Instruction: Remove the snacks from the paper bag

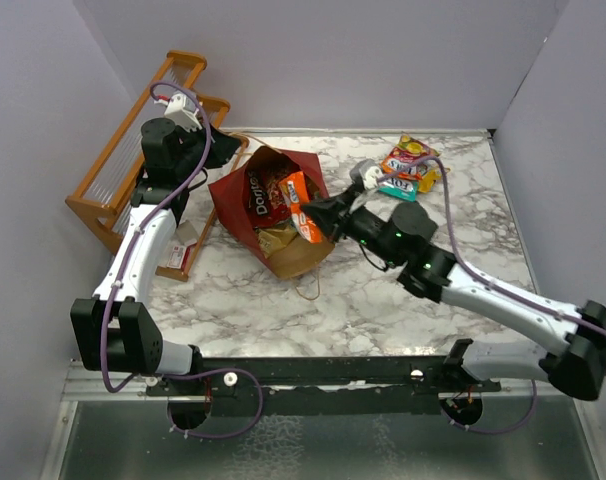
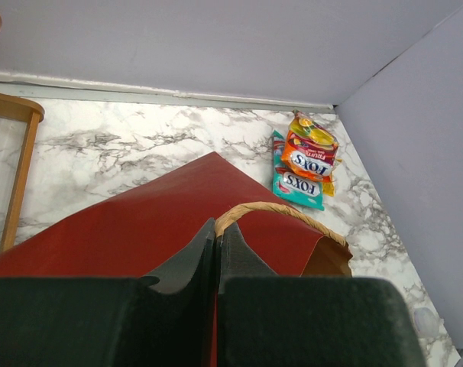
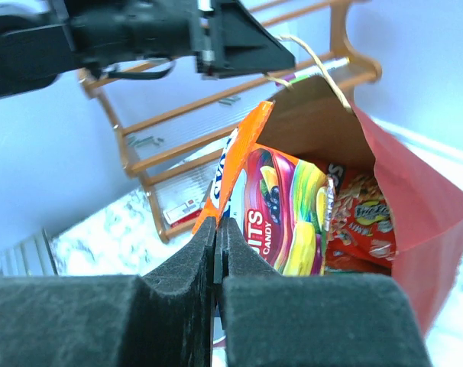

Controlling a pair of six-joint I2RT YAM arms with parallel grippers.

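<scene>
The paper bag (image 1: 239, 225), dark red outside and brown inside, lies with its mouth facing my right arm. My left gripper is shut on its twisted handle (image 2: 273, 206). An orange fruit candy packet (image 1: 300, 205) is pinched in my right gripper; in the right wrist view, its colourful face (image 3: 281, 206) shows in front of the bag's mouth. Still inside the bag are a red Doritos packet (image 1: 266, 195) and a yellowish packet (image 1: 275, 240). The red Doritos packet (image 3: 367, 218) shows behind the candy; its lower part is hidden.
At the back right of the marble table lie an orange Fox's packet (image 1: 407, 155) and a teal one (image 1: 397, 188), with a yellow one beneath. A wooden rack (image 1: 108, 200) stands at the left, beside the bag. Bare table (image 1: 473, 225) spreads to the right.
</scene>
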